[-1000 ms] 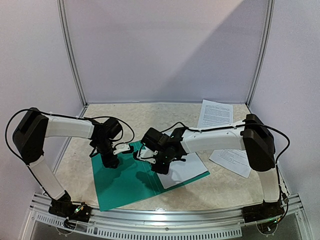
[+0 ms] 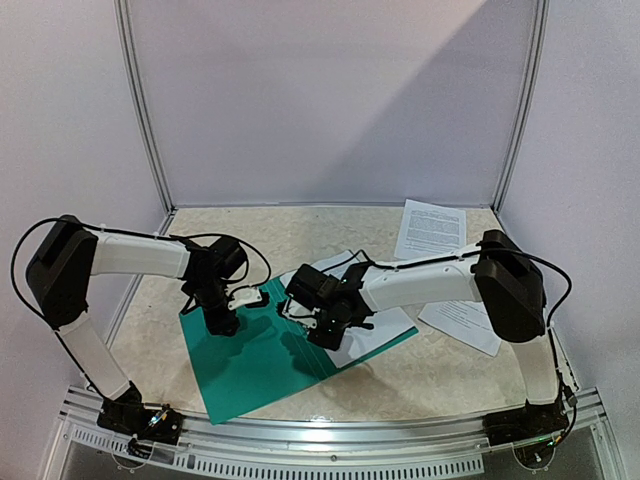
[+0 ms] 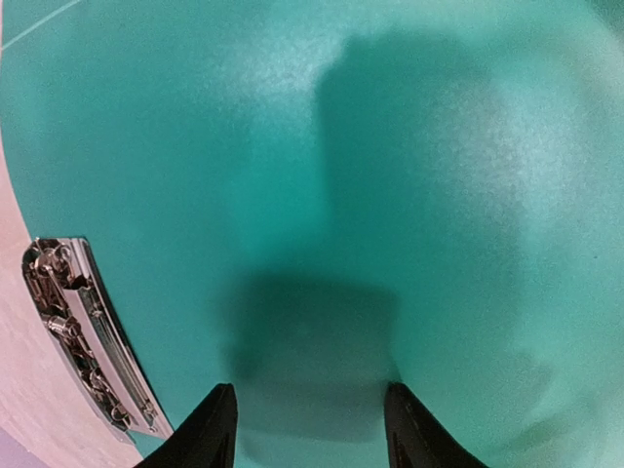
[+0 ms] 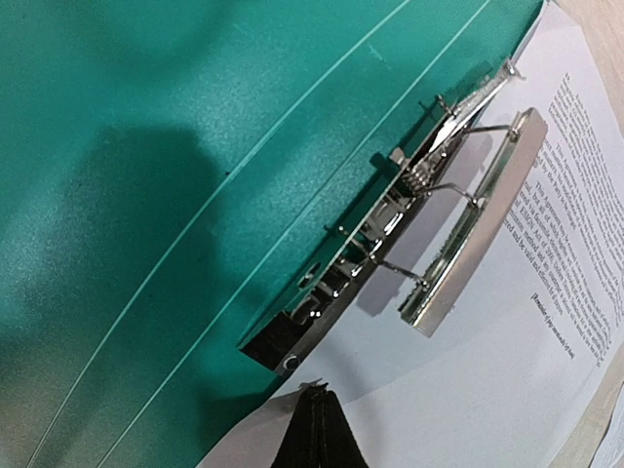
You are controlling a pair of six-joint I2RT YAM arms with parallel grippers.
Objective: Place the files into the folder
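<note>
The green folder (image 2: 255,365) lies spread open, turned at an angle on the table. A white paper sheet (image 2: 385,335) rests on its right half. In the right wrist view a metal clip (image 4: 473,239) stands raised over the printed sheet (image 4: 546,214), whose edge reaches the clip's base. My right gripper is shut at that edge, just below the clip's lower end; whether paper is pinched cannot be made out. Over the green left cover, my left gripper stands open with nothing between its fingers. Another metal clip (image 3: 93,331) sits at the cover's edge.
Two more printed sheets lie to the right, one at the back (image 2: 430,230) and one partly under the right arm (image 2: 465,323). Bare table shows behind the folder and at the front right. Walls enclose the sides and back.
The folder has turned slightly counter-clockwise, its front left corner shifting right. The sheet has turned as well, and my right gripper has moved a little right. The left arm looks still.
</note>
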